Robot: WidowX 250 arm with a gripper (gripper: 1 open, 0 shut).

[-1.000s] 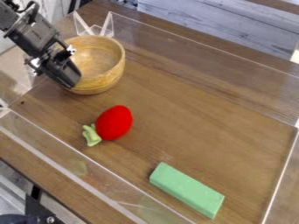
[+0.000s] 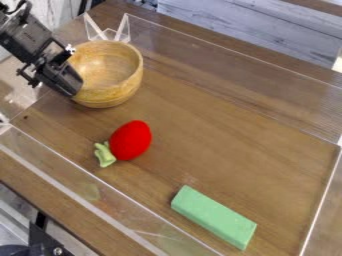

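My dark gripper (image 2: 56, 76) reaches in from the upper left, its fingers at the left side of a tan wooden bowl (image 2: 110, 76). Whether it holds the bowl's rim or stands open beside it is hard to make out. Below the bowl lies a red object with a pale green end (image 2: 130, 139), like a vegetable. A mint-green block (image 2: 214, 216) rests at the lower right of the wooden table (image 2: 234, 110).
A clear rail runs along the table's lower left edge (image 2: 74, 185). A clear plastic piece (image 2: 108, 30) stands behind the bowl. The middle and right of the table are otherwise clear.
My gripper has shifted slightly at the bowl's left side. The other objects look unmoved.
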